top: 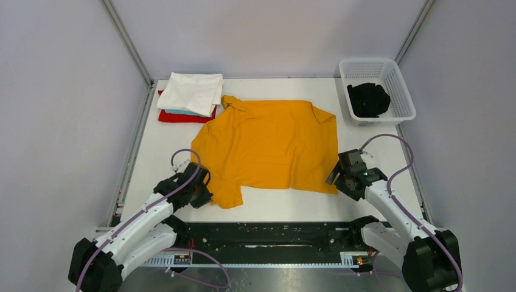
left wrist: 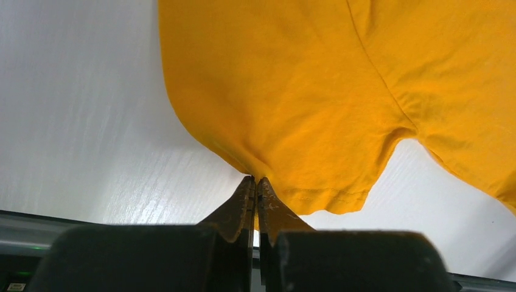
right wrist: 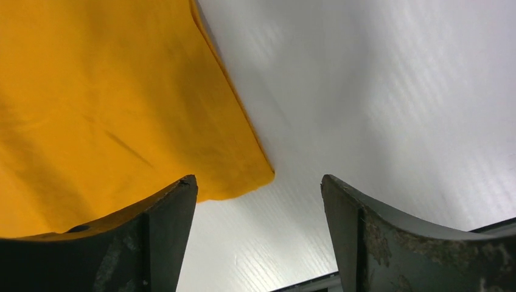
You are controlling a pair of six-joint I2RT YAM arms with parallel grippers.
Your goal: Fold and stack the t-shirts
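An orange t-shirt (top: 268,143) lies spread across the middle of the table, one sleeve reaching toward the front left. In the left wrist view my left gripper is shut on the outer edge of that sleeve (left wrist: 328,164), close to its hem, and the cloth bunches at the fingertips. My right gripper stands open above the shirt's front right corner (right wrist: 258,176), which shows between its fingers without being gripped. At the back left is a stack of folded shirts, with a white one (top: 191,92) on top and a red one (top: 182,117) at the bottom.
A white basket (top: 401,97) at the back right contains black cloth (top: 368,100). Bare table (top: 274,207) runs along the front, and a dark rail (top: 268,240) borders it. Walls stand at the sides and back.
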